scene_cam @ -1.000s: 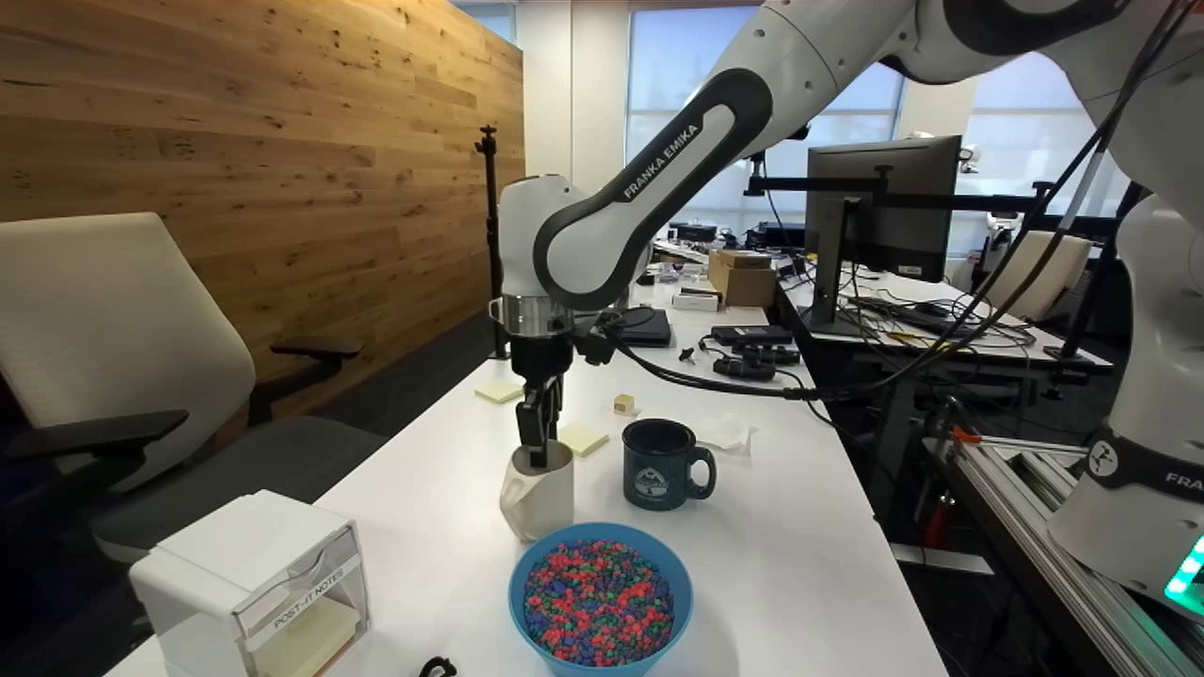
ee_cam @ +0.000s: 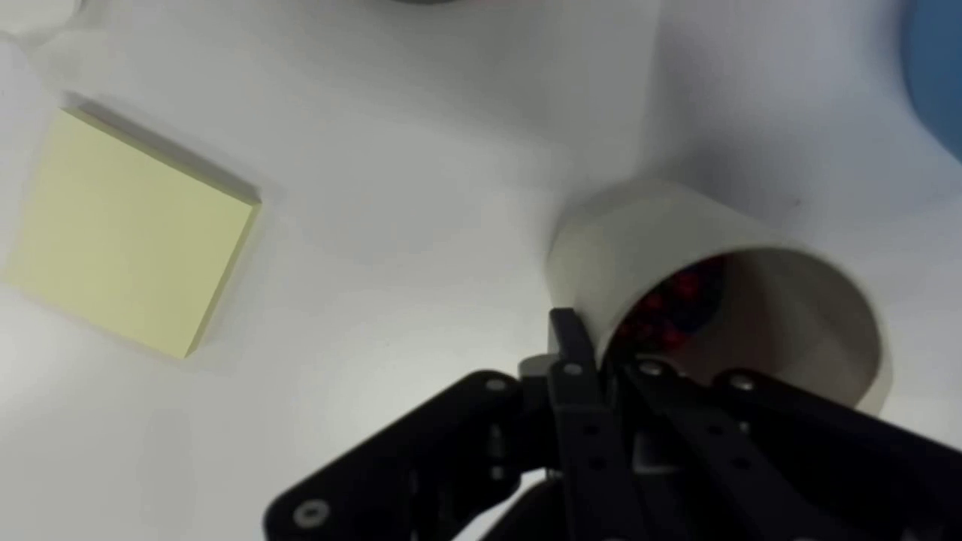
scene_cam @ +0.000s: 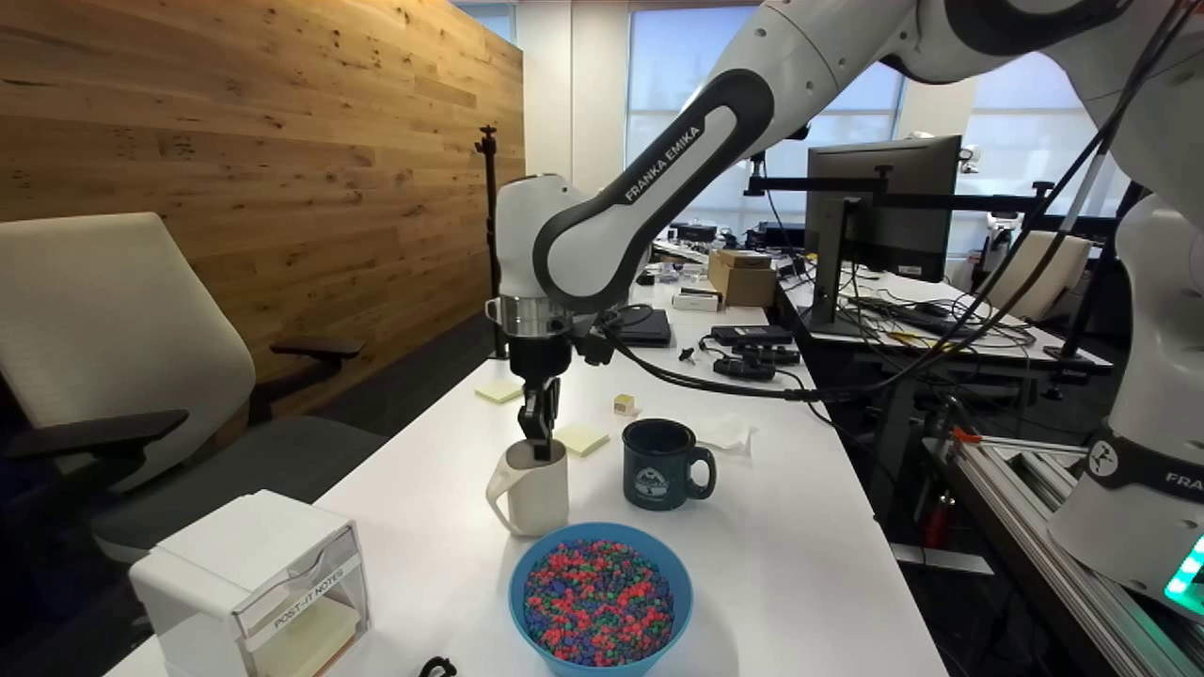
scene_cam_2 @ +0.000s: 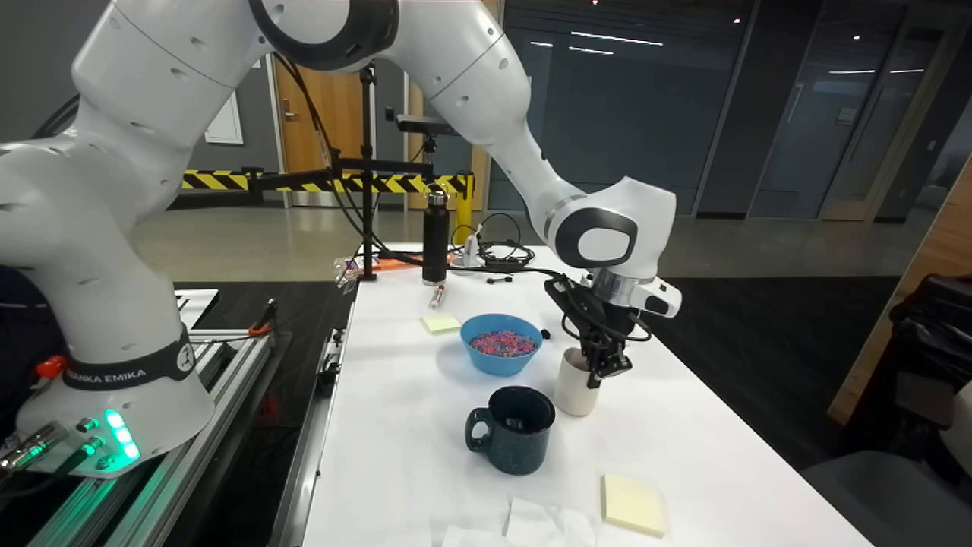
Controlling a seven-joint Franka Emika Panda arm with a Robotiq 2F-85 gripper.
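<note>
A white mug (scene_cam: 537,496) stands on the table, its handle toward the left in the first exterior view. My gripper is shut on the mug's rim, one finger outside the wall and the other inside. Down inside the mug, red and dark beads (ee_cam: 672,306) show in the wrist view. Just in front of it sits a blue bowl (scene_cam: 521,598) filled with small red, blue and green beads. To its right is a dark green mug (scene_cam: 655,480) with a white print. In the second exterior view my gripper partly covers the white mug (scene_cam_2: 574,384).
Yellow sticky notes (ee_cam: 135,234) lie near the white mug. A crumpled tissue (scene_cam: 728,434) and a small yellow cube (scene_cam: 624,404) are farther back. The white note dispenser (scene_cam: 254,587) stands at the front left. A black bottle (scene_cam_2: 437,237) is beyond the bowl.
The white mug has turned, its handle swinging out to the left, and it has shifted slightly left. The gripper has stayed at its rim; the bowl and green mug have not moved.
</note>
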